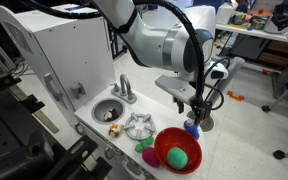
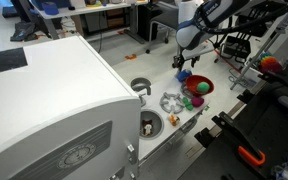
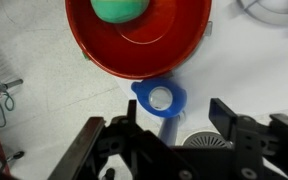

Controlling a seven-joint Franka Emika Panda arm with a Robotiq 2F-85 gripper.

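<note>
A small blue object [image 3: 142, 92] with a pale round spot and a greyish stem stands close beside the rim of the red bowl [image 3: 149, 58]. In exterior view 1 the blue object [image 1: 192, 130] shows at the bowl's far side. My gripper is above it, its two dark fingers apart on either side of the stem. No contact between fingers and stem shows in the wrist view. Inside the bowl lies a green item [image 1: 178, 157].
Left of the bowl are a white rack-like piece [image 1: 139, 126], a magenta item [image 1: 137, 170] and a green item [image 1: 144, 144]. A sink basin [image 1: 108, 109] with a faucet [image 1: 125, 90] lies further left. Free white counter shows right of the bowl.
</note>
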